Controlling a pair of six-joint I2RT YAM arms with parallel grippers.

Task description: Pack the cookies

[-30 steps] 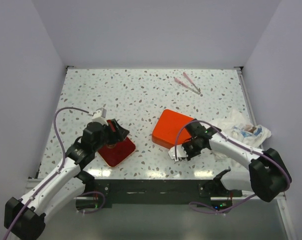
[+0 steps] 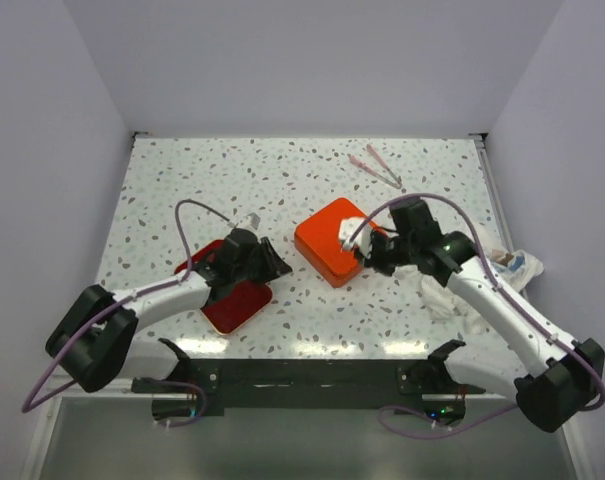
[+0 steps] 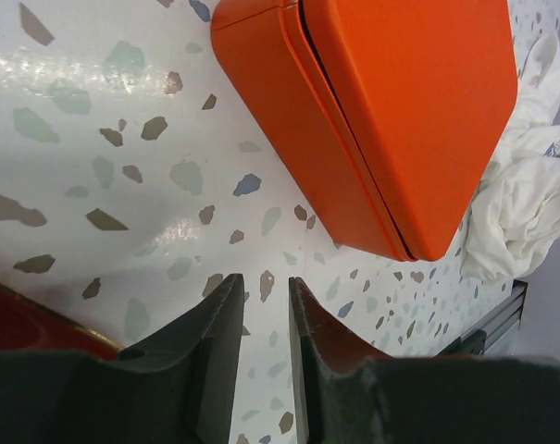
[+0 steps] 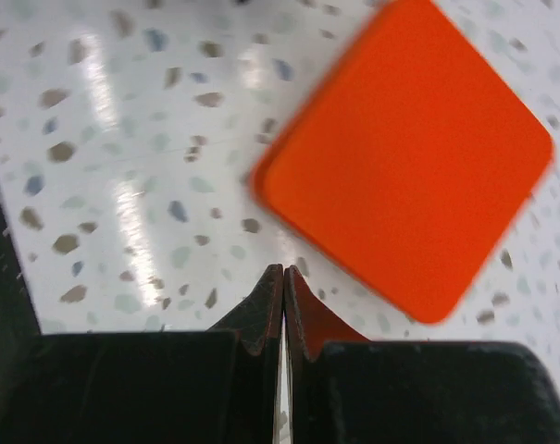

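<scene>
An orange tin box (image 2: pixel 337 235) lies on the speckled table in the centre; its lid edge shows in the left wrist view (image 3: pixel 400 102) and its top in the right. My left gripper is part open with nothing between its fingers, over the bare table between the box and a red tray (image 2: pixel 237 305). My right gripper is shut, at the box's right side in the top view, nothing visible between its fingers. No cookies can be made out.
Crumpled white bags (image 2: pixel 452 295) lie at the right edge. Pink-handled tongs (image 2: pixel 377 165) lie at the back. The table's back left is clear.
Both arms have moved toward the back, the left also rightward. The orange box has shifted slightly back and to the left.
</scene>
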